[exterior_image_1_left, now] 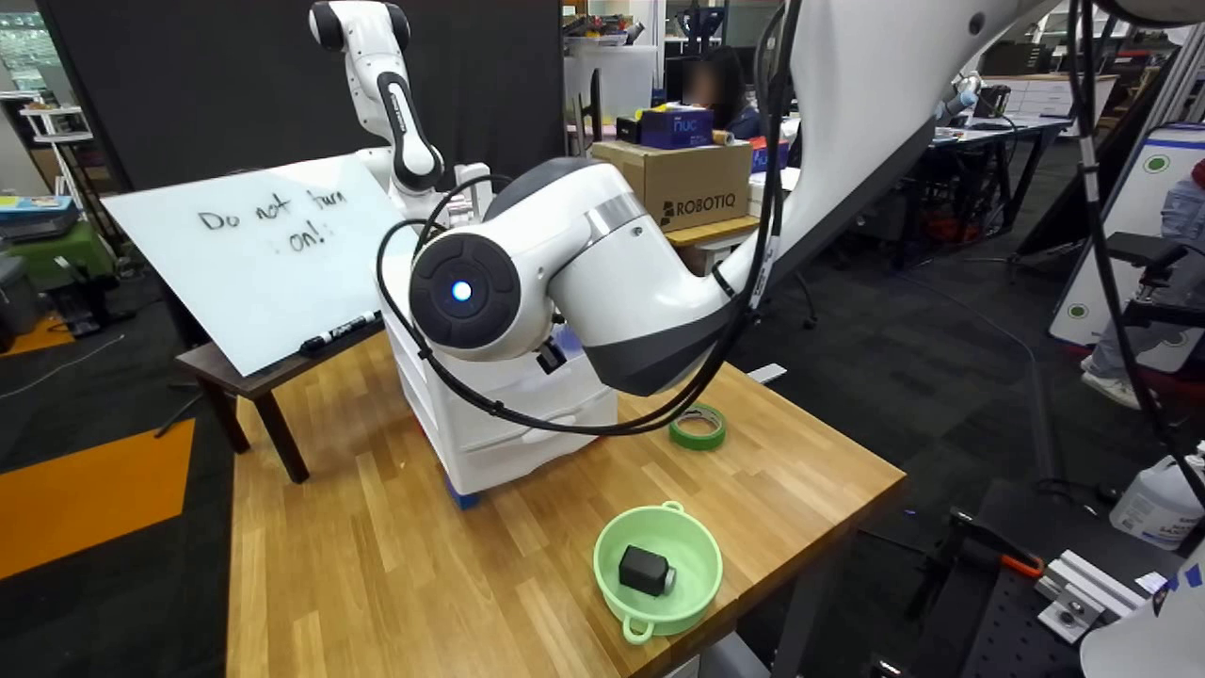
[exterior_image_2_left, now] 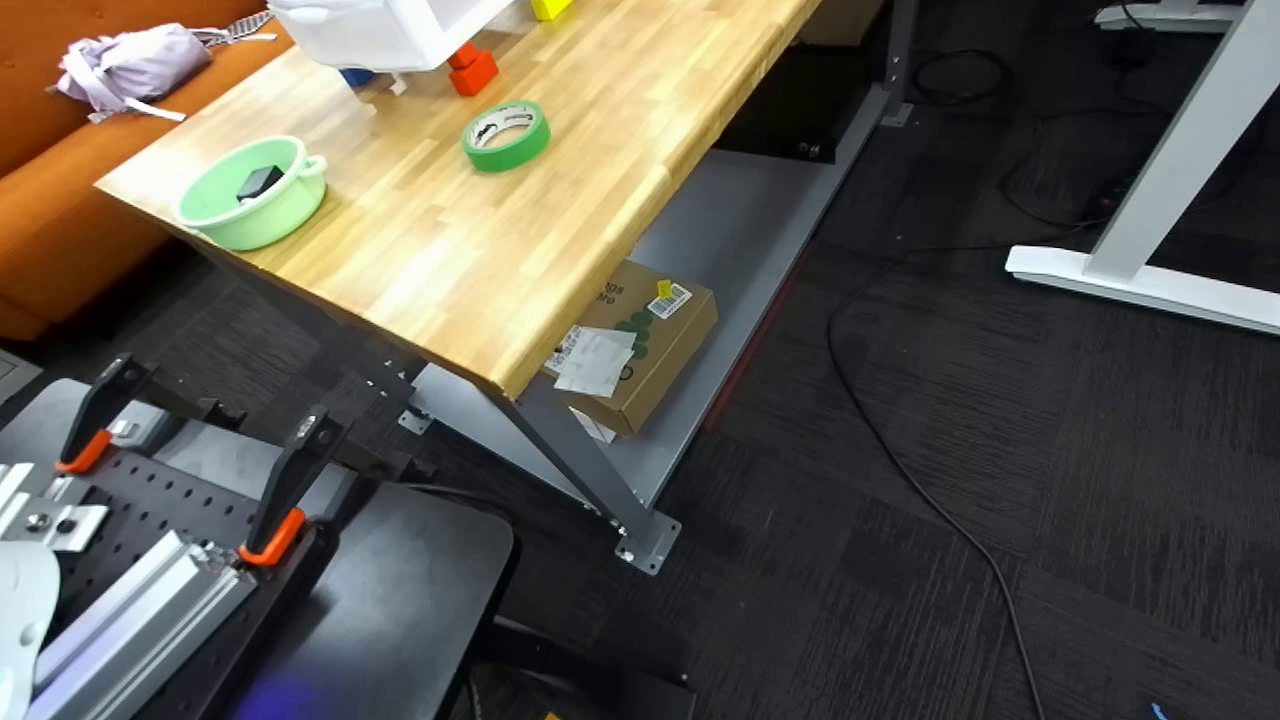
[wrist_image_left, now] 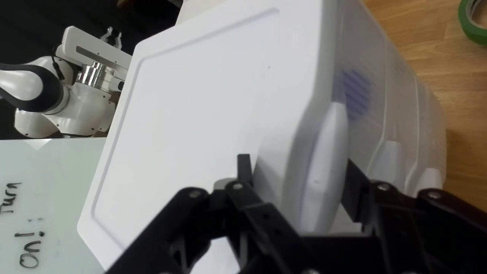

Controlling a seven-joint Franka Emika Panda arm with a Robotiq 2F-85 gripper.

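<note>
A white plastic drawer unit (wrist_image_left: pixel 205 109) fills the middle of the wrist view, its flat top facing the camera. Along its front edge runs the pale handle (wrist_image_left: pixel 329 160) of the uppermost drawer. My gripper straddles this edge, one finger (wrist_image_left: pixel 244 168) over the top and the other beyond the handle, shut with the rim and handle between them. Exact contact at the fingertips is partly hidden. In the first exterior view, my arm hides the gripper and much of the drawer unit (exterior_image_1_left: pixel 508 441).
A green bowl (exterior_image_1_left: pixel 616 565) holding a black block (exterior_image_1_left: pixel 644 571) stands near the table's front corner. Green tape (exterior_image_1_left: pixel 698 441) lies right of the drawers. A whiteboard (exterior_image_1_left: pixel 260 266) leans at the left, with another robot arm (exterior_image_1_left: pixel 390 102) behind. Bare wood lies in front.
</note>
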